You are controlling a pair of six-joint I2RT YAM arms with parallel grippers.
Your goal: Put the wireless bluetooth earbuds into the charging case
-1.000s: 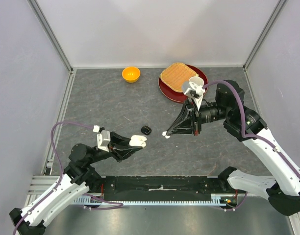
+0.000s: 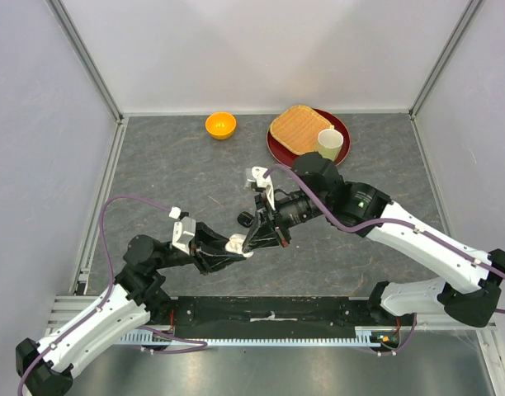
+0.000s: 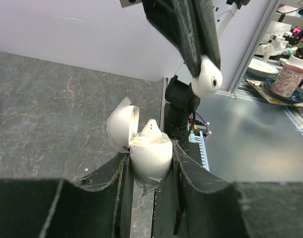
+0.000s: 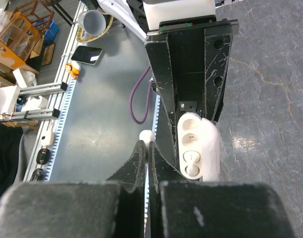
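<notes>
A white charging case (image 3: pixel 150 157) with its lid up is gripped by my left gripper, which is shut on it. Seen from the right wrist, the open case (image 4: pixel 192 141) shows its wells, and a white earbud piece sits in the lower one. A white earbud (image 3: pixel 207 77) is pinched at the tips of my right gripper, shut on it; most of its stem is hidden between the fingers. In the left wrist view this earbud is above and right of the case, apart from it. From above, my right gripper (image 2: pixel 261 242) covers part of the case.
A small black case (image 2: pixel 245 219) lies on the dark table just behind the grippers. Farther back are an orange bowl (image 2: pixel 220 125) and a red plate (image 2: pixel 344 132) with bread and a green cup (image 2: pixel 329 143).
My right gripper has moved left and toward the front with the earbud, coming close over the case. The left gripper with the case shifted slightly right.
</notes>
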